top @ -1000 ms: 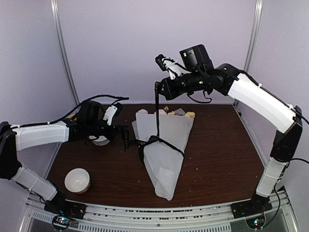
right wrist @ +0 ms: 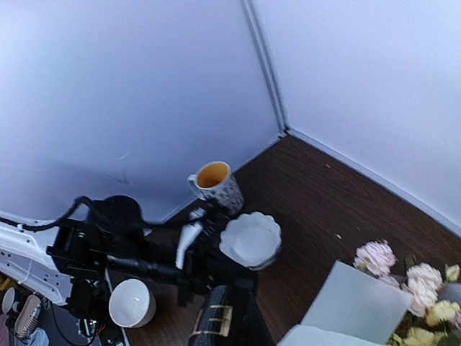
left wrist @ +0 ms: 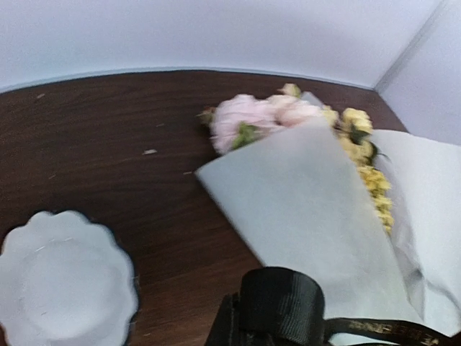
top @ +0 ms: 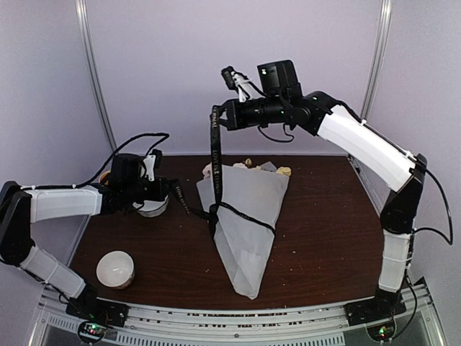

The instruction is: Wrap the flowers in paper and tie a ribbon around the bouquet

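Observation:
The bouquet in white wrapping paper (top: 248,216) lies mid-table, its pink and yellow flowers (left wrist: 252,119) at the back and its point toward the front. A black ribbon with gold lettering (top: 216,155) passes across the wrap and meets in a crossing or loop at its left edge; how it is knotted I cannot tell. High above the bouquet, my right gripper (top: 220,115) is shut on one ribbon end, which rises taut. Left of the wrap, my left gripper (top: 170,189) is shut on the other ribbon end. A fold of black ribbon (left wrist: 282,303) covers its fingertips in the left wrist view.
A white bowl (top: 115,269) stands at the front left. Behind the left gripper are a scalloped white dish (right wrist: 251,240) and a patterned mug (right wrist: 218,189) near the back left corner. The table's right side (top: 328,231) is clear.
My right gripper swung left, rising, its ribbon end with it. My left gripper drew a little left, and its ribbon end now slants toward the wrap.

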